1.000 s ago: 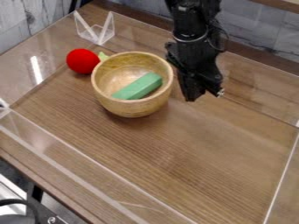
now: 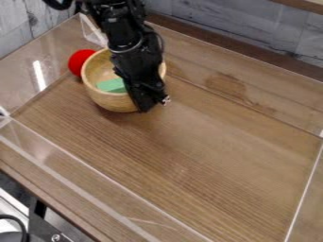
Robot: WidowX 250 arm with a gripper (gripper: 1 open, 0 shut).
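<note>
My black gripper [image 2: 151, 97] is low at the right side of a wooden bowl [image 2: 104, 99] in the camera view; whether its fingers are open or shut is hard to see. A green object [image 2: 110, 85] lies inside the bowl, partly hidden by the arm. A red round object [image 2: 83, 60] sits just behind the bowl at the left.
The wooden table [image 2: 221, 161] is clear to the right and in front of the bowl. Its edge runs along the lower left, with cables and dark parts beyond. A wall stands at the upper left.
My gripper and arm have moved left and down from the middle of the table to the bowl. The bowl appears shifted a little to the left, and the arm now covers part of it.
</note>
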